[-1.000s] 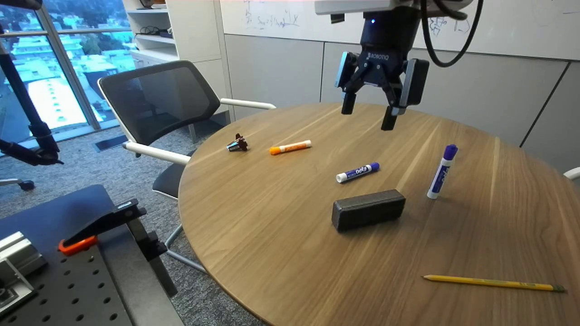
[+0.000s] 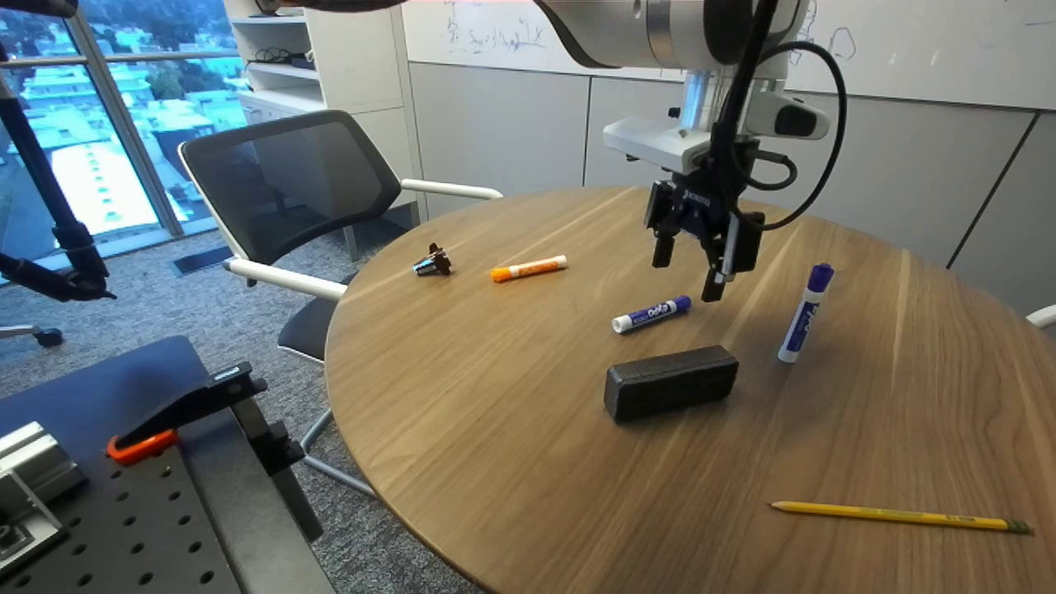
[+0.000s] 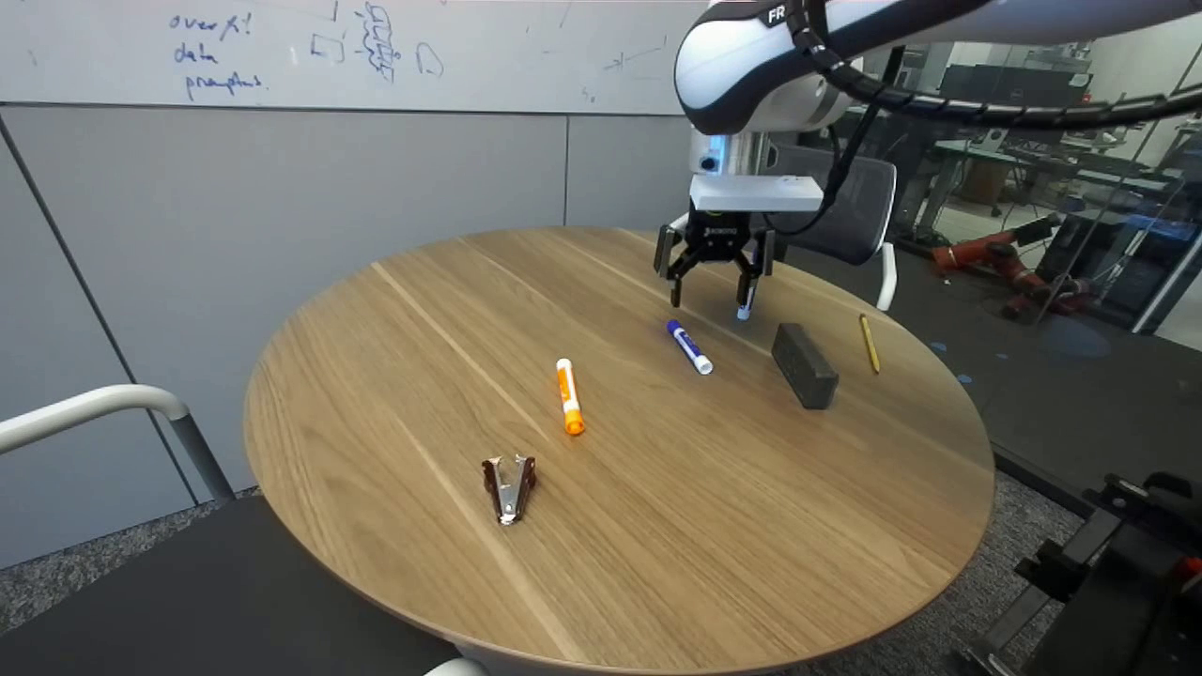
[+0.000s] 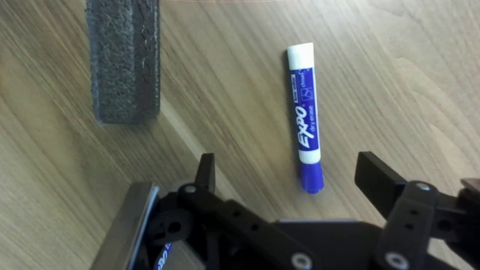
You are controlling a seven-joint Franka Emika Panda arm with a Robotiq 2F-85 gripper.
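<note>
My gripper [image 2: 687, 272] hangs above the wooden table, open and with nothing between its fingers. Below it lies a blue-capped Expo marker [image 4: 306, 103], its cap end toward the gripper in the wrist view. In exterior view 2, this marker [image 3: 689, 347] is just in front of the gripper [image 3: 712, 295]. A second blue marker [image 2: 803, 315] seems to stand upright, cap on top, at the right. A finger mostly hides that marker [image 3: 744, 312] in exterior view 2, and only a sliver shows at the wrist view's lower left.
A dark block-shaped eraser [image 2: 671, 382] lies near the first marker. An orange marker [image 2: 530, 268] and a staple remover [image 2: 432, 261] lie farther left, a yellow pencil [image 2: 901, 516] at the front right. Much of the front left tabletop is bare.
The gripper has come down toward the table and turned, so its fingers face differently in exterior view 1. It remains open. The objects on the table have not moved.
</note>
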